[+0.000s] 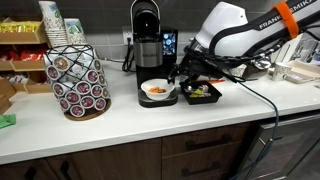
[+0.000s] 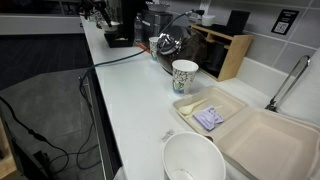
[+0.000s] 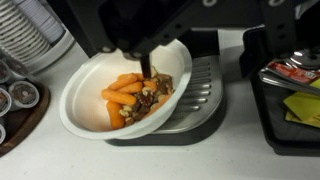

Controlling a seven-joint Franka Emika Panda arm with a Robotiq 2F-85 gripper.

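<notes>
A white bowl of baby carrots and a brown, nut-like mix sits on the coffee maker's drip tray. My open gripper hangs just above the bowl's right side, between it and the black tray. Dark gripper parts fill the top of the wrist view and cover the bowl's far rim. No object shows held.
Right of the bowl lies a black tray of packets. The coffee maker rises behind the bowl, and a pod rack stands left. Clear white counter runs along the front.
</notes>
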